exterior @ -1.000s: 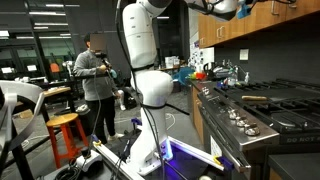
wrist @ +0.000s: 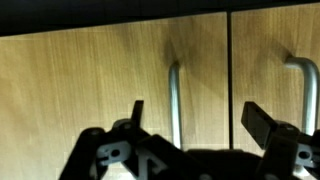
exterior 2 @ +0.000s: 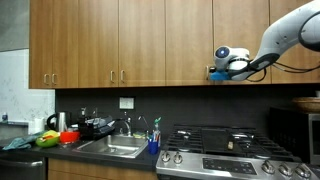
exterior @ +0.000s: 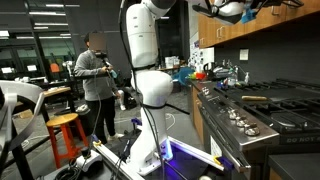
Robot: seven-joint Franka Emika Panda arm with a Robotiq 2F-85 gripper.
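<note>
In the wrist view, a wooden cabinet door carries a slim metal handle, which lies between the two black fingers of my gripper. The fingers are open wide, and the handle is not clasped. A second handle is on the neighbouring door at the right, across a dark seam. In exterior view 2, my gripper is up against the lower part of the upper cabinets. Contact with the door cannot be told.
Below are a gas stove, a sink and a counter with a red pot and several bottles. A person stands at the back left beside an orange stool. The air under the cabinets is clear.
Over the last second the upper arm and gripper have shifted slightly at the top of exterior view 1, with more of the gripper now showing lower in the frame. The doors look unchanged.
</note>
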